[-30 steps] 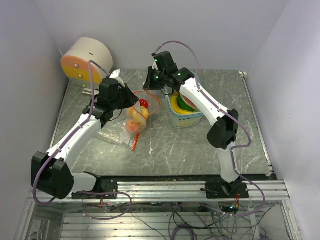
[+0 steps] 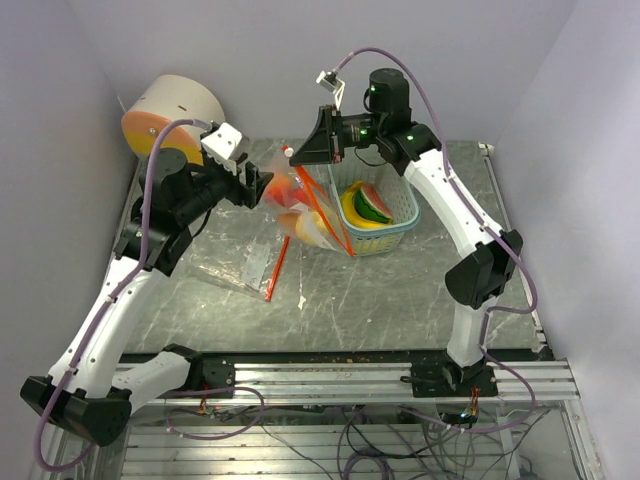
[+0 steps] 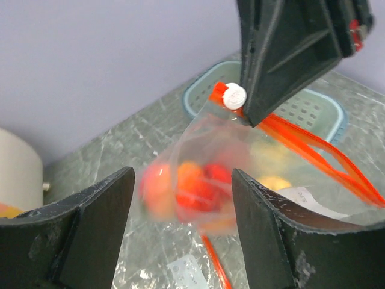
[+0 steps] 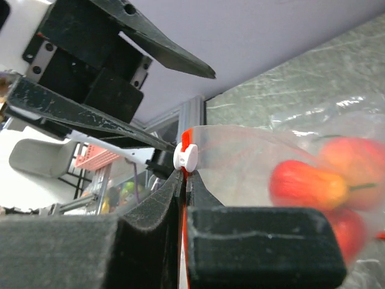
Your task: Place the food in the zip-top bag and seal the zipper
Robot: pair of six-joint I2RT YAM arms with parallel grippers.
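My right gripper (image 2: 293,160) is shut on the orange zipper edge of a clear bag (image 2: 312,232), beside the white slider (image 4: 185,158). From there the bag hangs with red and yellow-orange food (image 4: 307,185) inside. Its two orange strips (image 3: 307,149) run down from the grip; the lower stretch looks spread apart. Just left of the bag, my left gripper is open, nothing held between its fingers. In the right wrist view one of its fingers (image 4: 170,55) stands well above the slider, the other's tip close by it at about its height.
A light-blue basket (image 2: 382,243) with bananas (image 2: 352,208) and a watermelon slice (image 2: 371,204) stands right of the bag. Another clear bag (image 2: 225,265) with an orange strip (image 2: 277,268) lies flat on the table. A cream-and-orange drum (image 2: 175,115) sits back left. The front table is clear.
The left gripper has let go of the bag's edge and opened, moving back left. My right gripper has risen with the bag, whose zipper strips have swung closer together.
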